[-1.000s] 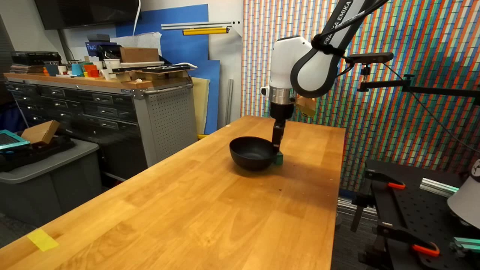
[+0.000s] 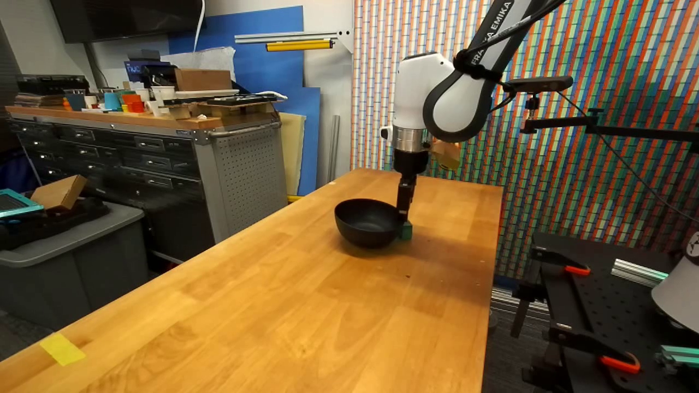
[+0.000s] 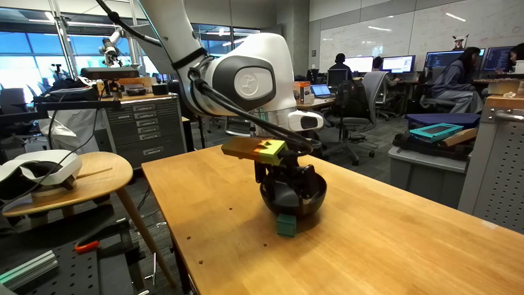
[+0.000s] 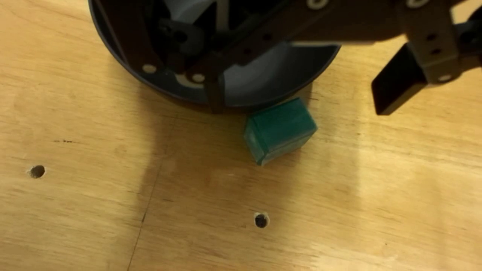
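Observation:
A black bowl [image 2: 367, 224] sits upright on the wooden table. Close against its outside stands a small green block [image 4: 282, 128], resting on the tabletop; in the second exterior view this block [image 3: 286, 225] is in front of the bowl [image 3: 314, 199]. My gripper is open and low over the bowl's rim. One fingertip [image 4: 215, 97] overlaps the rim in the wrist view, while the other finger [image 4: 397, 81] is out to the right, past the bowl. Nothing is held between them. Whether either finger touches the bowl or the block, I cannot tell.
Bare wooden tabletop [image 2: 314, 308] spreads in front of the bowl in the first exterior view, with a strip of yellow tape [image 2: 62, 349] at the near left. Several small holes mark the wood. A black perforated stand [image 2: 609, 308] is beyond the table's right edge.

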